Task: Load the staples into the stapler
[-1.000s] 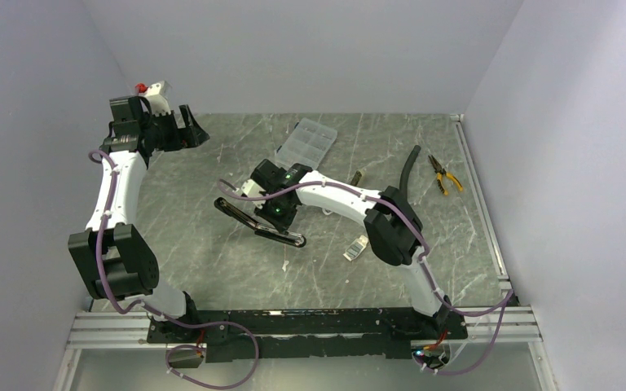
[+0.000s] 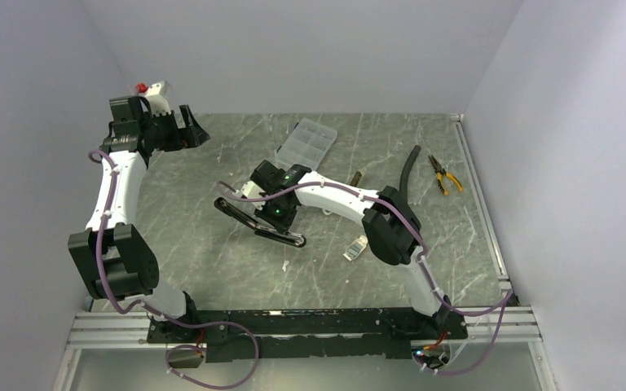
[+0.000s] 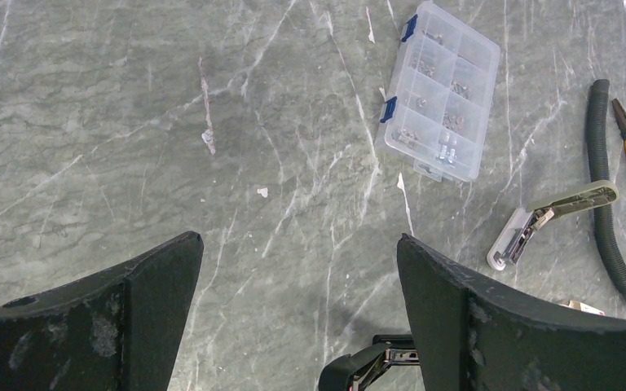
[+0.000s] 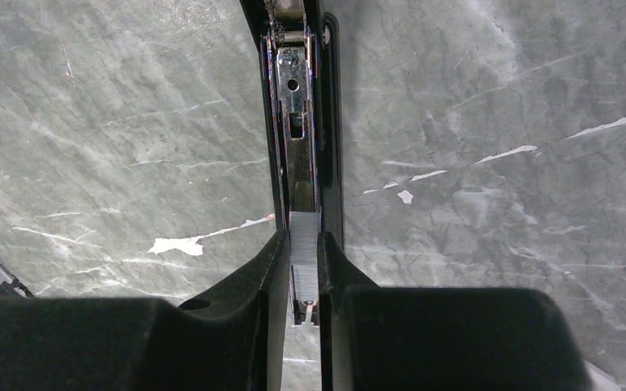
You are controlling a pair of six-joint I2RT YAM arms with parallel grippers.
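The black stapler (image 2: 236,213) lies opened out flat near the table's middle, its top arm swung back from the base. In the right wrist view, a silver strip of staples (image 4: 304,254) sits along the front part of the stapler's metal channel (image 4: 297,155). My right gripper is shut on that strip, one finger on either side of it, at the channel. From above, the right gripper's body hides part of the stapler. Far from it, at the back left, my left gripper (image 2: 197,128) stands open and empty.
A clear compartment box (image 2: 306,144) lies at the back. A second, olive stapler (image 3: 575,199), a dark hose (image 2: 408,173) and yellow pliers (image 2: 444,174) are to the right. A small white packet (image 2: 356,248) lies right of the black stapler. The table's left side is bare.
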